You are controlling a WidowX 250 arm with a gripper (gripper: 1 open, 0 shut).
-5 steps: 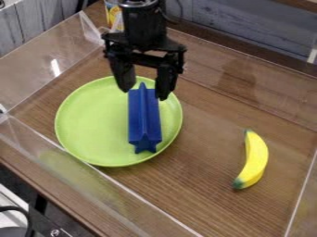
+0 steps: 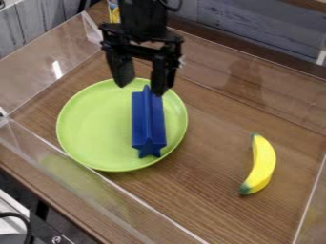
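Note:
My gripper (image 2: 140,72) is open above the back half of a green plate (image 2: 91,129), its two dark fingers spread to either side with nothing seen between them. A long blue object (image 2: 148,129) lies on the plate below and just in front of the gripper, running front to back, right of the plate's middle. A yellow banana (image 2: 258,164) with a green tip lies on the wooden table to the right, apart from the plate.
A yellow container (image 2: 112,11) stands at the back left, partly behind the arm. The wooden table (image 2: 235,95) is bare around the banana and behind it. A dark cable runs at the bottom left corner.
My gripper has shifted slightly to the left and up in the view since about a second ago. The plate, blue object and banana have not visibly moved.

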